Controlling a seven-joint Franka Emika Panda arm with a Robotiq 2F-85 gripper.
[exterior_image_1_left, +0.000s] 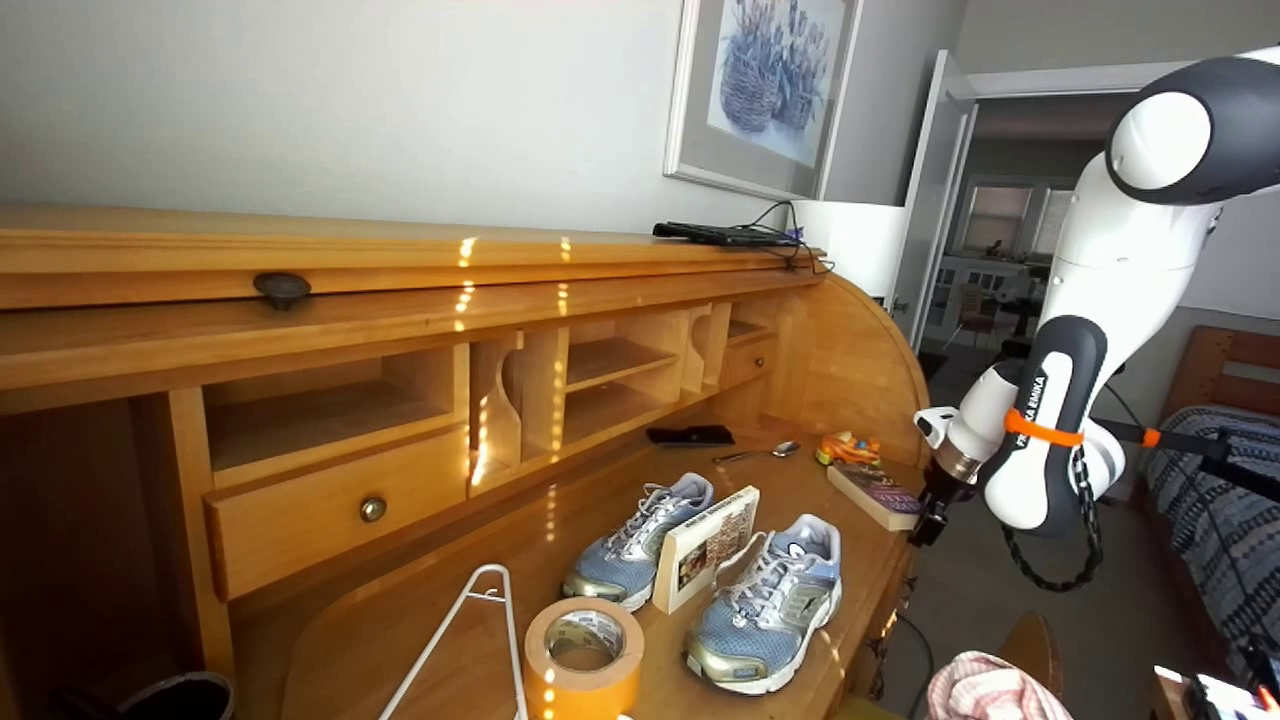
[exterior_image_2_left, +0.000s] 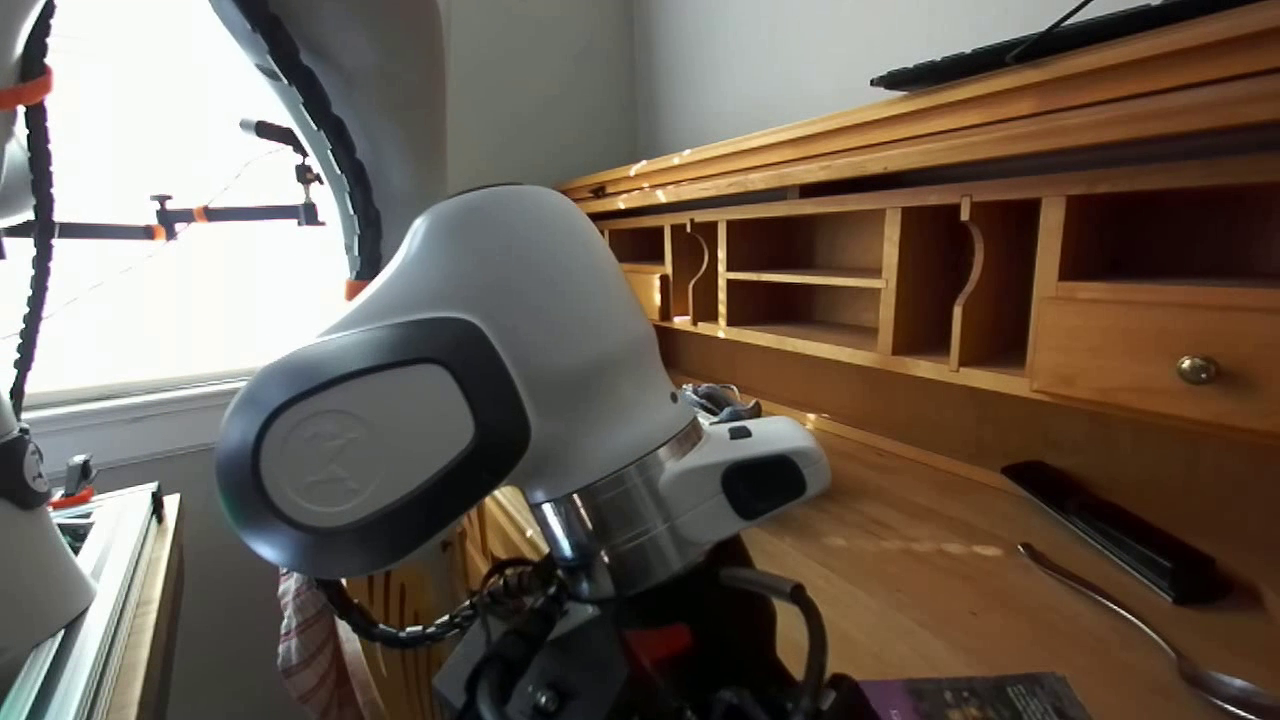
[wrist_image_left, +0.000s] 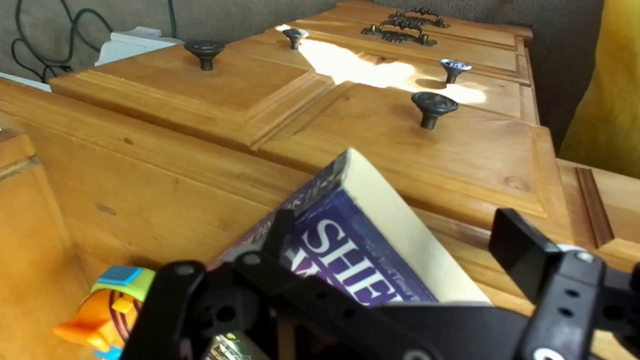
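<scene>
A thick paperback book (exterior_image_1_left: 876, 496) with a purple cover lies on the desk at its right end, near the front edge. At the book's right end is my gripper (exterior_image_1_left: 926, 528), pointing downward. Seen from the wrist, the gripper is open, its dark fingers wide apart. The book (wrist_image_left: 360, 252) shows in the gap between them, its pale page edge toward the right finger (wrist_image_left: 520, 252). Whether either finger touches it, I cannot tell. In exterior view 2 the arm hides the fingers; only part of the book (exterior_image_2_left: 978, 698) shows.
An orange toy (exterior_image_1_left: 848, 449) sits just behind the book, with a spoon (exterior_image_1_left: 758, 452) and a black case (exterior_image_1_left: 690, 434) farther left. Shoes (exterior_image_1_left: 768, 606), a small picture block (exterior_image_1_left: 708, 546) and a tape roll (exterior_image_1_left: 584, 660) stand nearer. Drawer knobs (wrist_image_left: 433, 108) stick out below the desk edge.
</scene>
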